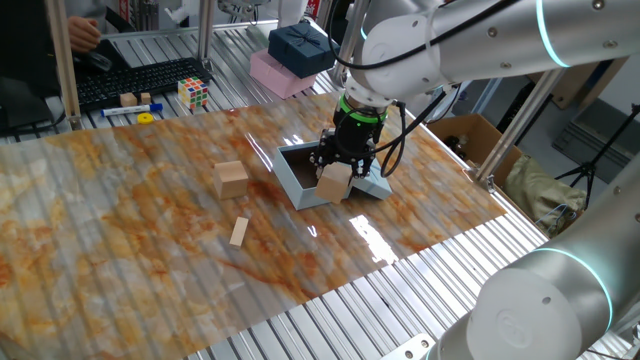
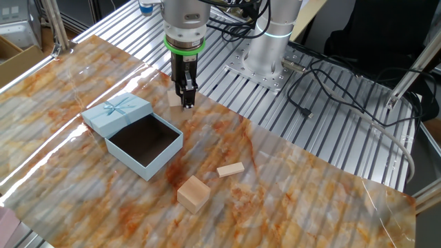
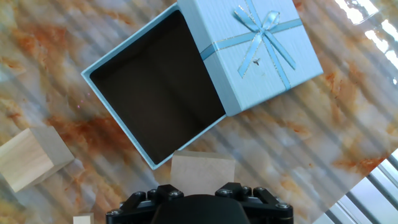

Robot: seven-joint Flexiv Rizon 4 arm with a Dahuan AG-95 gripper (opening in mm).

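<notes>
A wooden block lies at the gripper's fingers in the wrist view, close to the near corner of the light blue open box. My gripper points down and overlaps this block in every view. Whether its fingers grip the block or only stand around or beside it cannot be made out. The box looks dark and empty inside. Its ribboned lid leans across one side of it. A wooden cube and a thin wooden slab lie apart on the marbled sheet.
The marbled sheet has wide free room left of the cube. A dark blue gift box rests on a pink box at the back. Farther left are a puzzle cube, a marker and a keyboard.
</notes>
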